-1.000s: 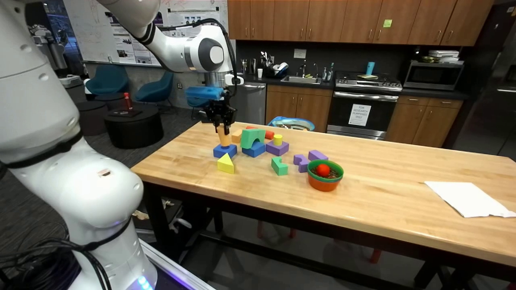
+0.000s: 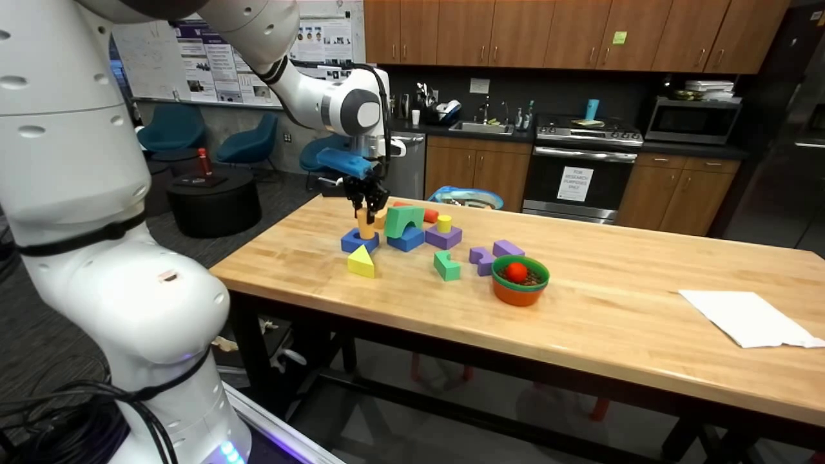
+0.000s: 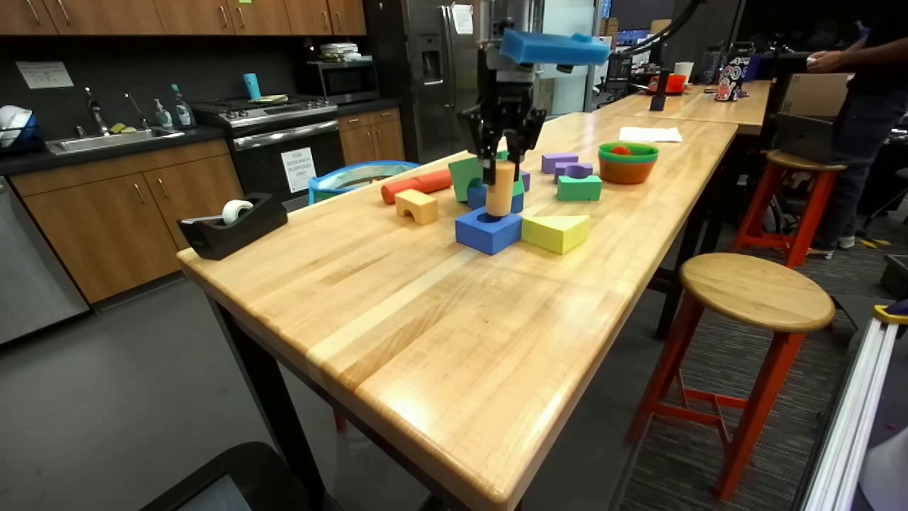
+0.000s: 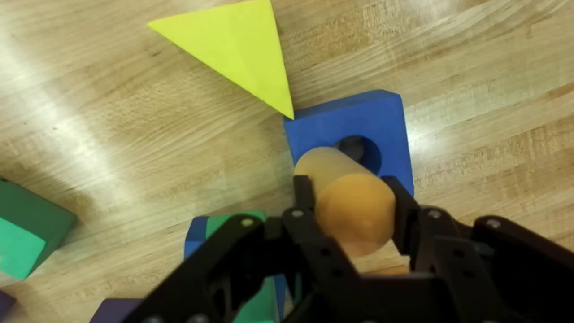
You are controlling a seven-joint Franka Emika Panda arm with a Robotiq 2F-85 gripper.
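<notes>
An orange cylinder [image 4: 355, 207] is held upright between the black fingers of my gripper. Beneath it lies a blue block [image 4: 350, 124] with a round hole, part of which shows dark beside the cylinder's lower end in the wrist view. From exterior view 2, the cylinder [image 3: 499, 191] appears over the hole in the blue block [image 3: 487, 233]; whether its end rests on the block or slightly enters the hole, I cannot tell. A yellow triangular block [image 4: 242, 48] has one corner close to the blue block.
Next to the gripper stands a green arch [image 2: 399, 220] on another blue block [image 2: 407, 241]. A purple block [image 2: 437, 238] bears a yellow cylinder [image 2: 444, 223]. An orange arch [image 3: 417, 206] and a red cylinder [image 3: 415, 184] lie nearby. Bowls [image 2: 516, 293] stand farther along; much tabletop is clear.
In exterior view 1, the gripper and cylinder have shifted slightly to the right. The cylinder, tilted before, now looks more upright. The blocks on the table have stayed put.
</notes>
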